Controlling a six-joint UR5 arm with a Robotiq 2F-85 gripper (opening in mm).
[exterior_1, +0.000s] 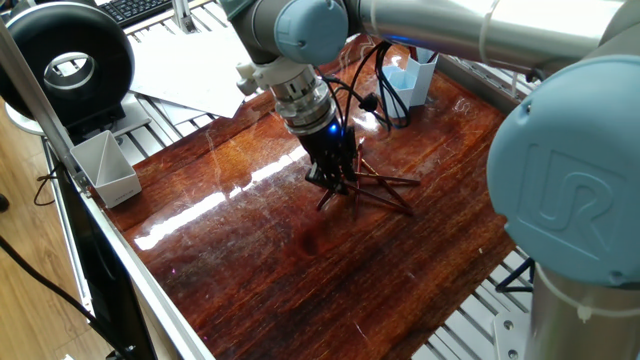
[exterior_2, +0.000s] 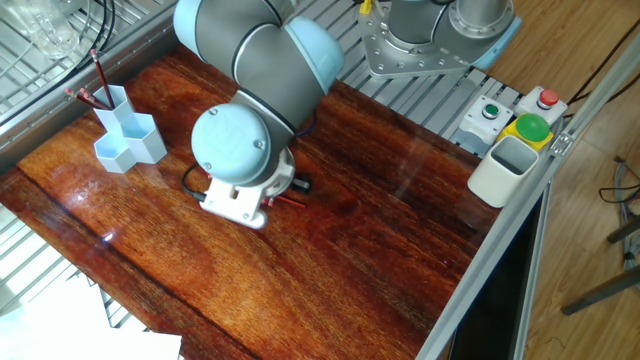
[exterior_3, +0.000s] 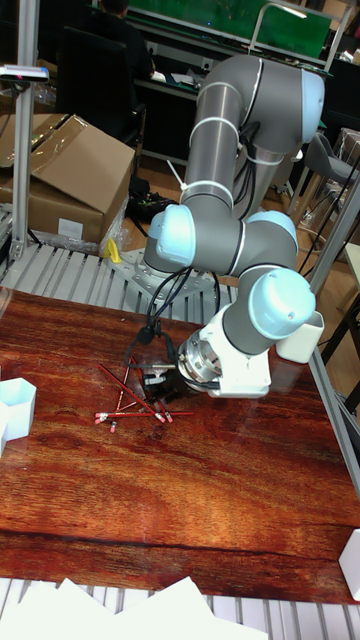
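Note:
A loose, crossing pile of dark red pencils (exterior_1: 385, 181) lies on the wooden table. In the third exterior view their pale ends (exterior_3: 102, 417) fan out to the left of the wrist. My black gripper (exterior_1: 338, 188) points down at the pile, its tips low over or among the pencils. Whether its fingers are apart or touch a pencil does not show. From the second exterior view the wrist covers the gripper and most of the pile; only a bit of red pencil (exterior_2: 290, 201) shows beside it.
A white hexagonal holder (exterior_2: 115, 152) with several pencils standing in one cell is at one table side. A white square cup (exterior_1: 106, 168) stands at the opposite edge, and another (exterior_2: 503, 172) near the green and red buttons (exterior_2: 533, 127). Wide areas of table are bare.

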